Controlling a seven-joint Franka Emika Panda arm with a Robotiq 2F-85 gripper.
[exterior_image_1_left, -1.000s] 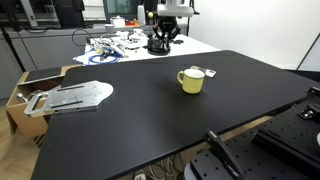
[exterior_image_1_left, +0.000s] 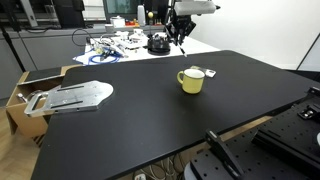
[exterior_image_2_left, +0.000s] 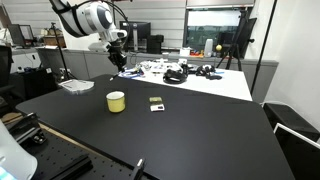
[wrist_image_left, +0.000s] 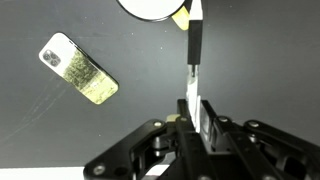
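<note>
My gripper is shut on a thin black-and-white pen (wrist_image_left: 194, 45), which sticks out beyond the fingertips. In exterior view 1 the pen (exterior_image_1_left: 181, 46) hangs below the hand, up and left of a yellow mug (exterior_image_1_left: 190, 86). The mug stands upright on the black table, its handle to the left in that view. At the top of the wrist view, the pale round of the mug (wrist_image_left: 152, 6) is cut off by the frame, with its yellow handle near the pen's shaft. Whether pen and mug touch cannot be told from the wrist view alone; exterior view 1 shows them apart.
A small white-and-gold speckled flat item (wrist_image_left: 78, 68) lies near the mug. A white metal plate (exterior_image_1_left: 72, 98) is at the left of the table. Cables and a black device (exterior_image_1_left: 158, 44) clutter the far side. Much of the tabletop (exterior_image_2_left: 215, 130) is bare.
In exterior view 1 the hand and pen have moved right and down, nearer to the mug. The mug and the flat item have stayed put.
</note>
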